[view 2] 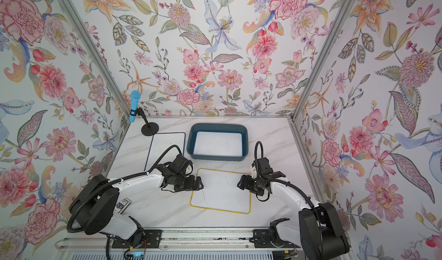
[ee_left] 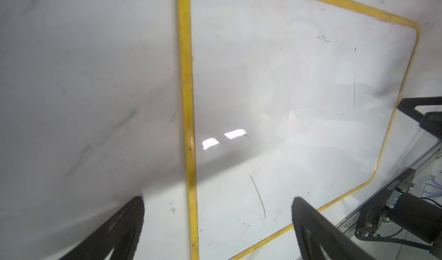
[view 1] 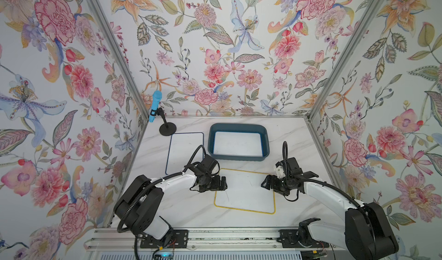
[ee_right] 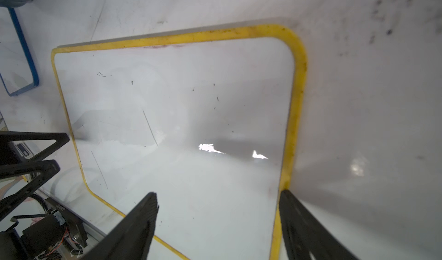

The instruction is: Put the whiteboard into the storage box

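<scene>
A whiteboard with a yellow frame (view 1: 251, 190) lies flat on the table in front of the blue-grey storage box (view 1: 238, 158). My left gripper (view 1: 224, 183) hovers by the board's left edge; in the left wrist view its fingers (ee_left: 120, 230) stand apart around that yellow edge without gripping it. At the opposite edge is my right gripper (view 1: 267, 183), partly open. In the right wrist view one right finger (ee_right: 297, 218) overlaps the yellow rim, and no hold on it shows. Inside the box lies a blue-framed whiteboard (view 2: 217, 143).
Another blue-framed board (view 1: 186, 147) lies flat left of the box, partly hidden by my left arm. A blue microphone (view 1: 155, 105) on a black stand (view 1: 167, 128) occupies the back left corner. Table to the right of the box (view 2: 271, 140) is bare.
</scene>
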